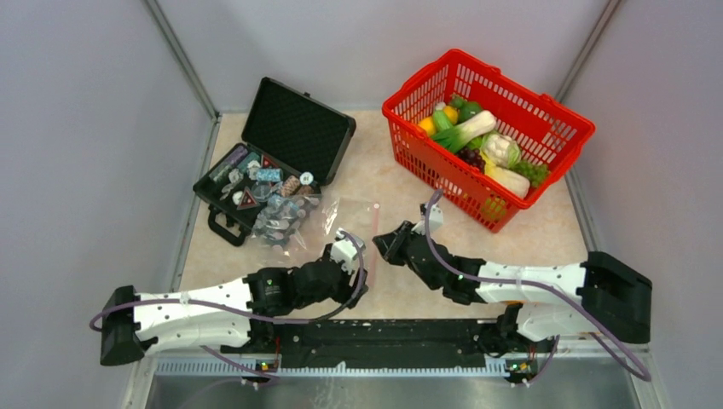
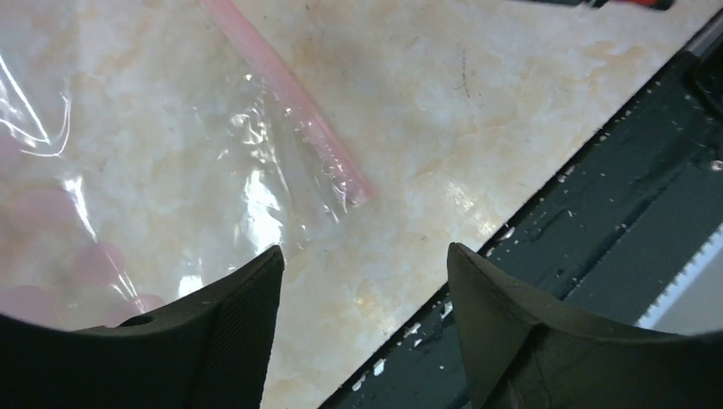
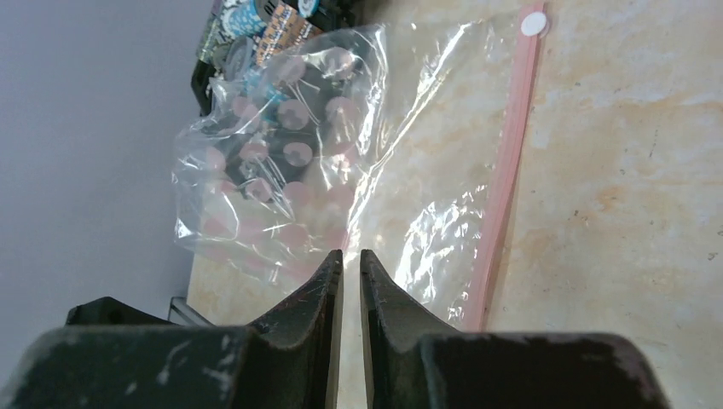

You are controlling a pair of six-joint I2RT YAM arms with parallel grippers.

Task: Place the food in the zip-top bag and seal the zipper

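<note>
A clear zip bag (image 1: 337, 220) with pink dots lies on the table, its left end over the edge of the open case. Its pink zip strip (image 3: 505, 170) runs along the right side, with a white slider (image 3: 535, 23) at the far end. I see no food inside. Vegetables (image 1: 477, 132) fill the red basket. In the left wrist view, my left gripper is open near the strip's front end, with nothing between its fingers. My right gripper is shut to a narrow gap; nothing shows between its fingertips, and the strip is to their right.
A black case (image 1: 298, 129) with small items stands open at the left. The red basket (image 1: 448, 189) is at the back right. A black ledge (image 1: 384, 345) edges the table's front. Bare table shows between the bag and the basket.
</note>
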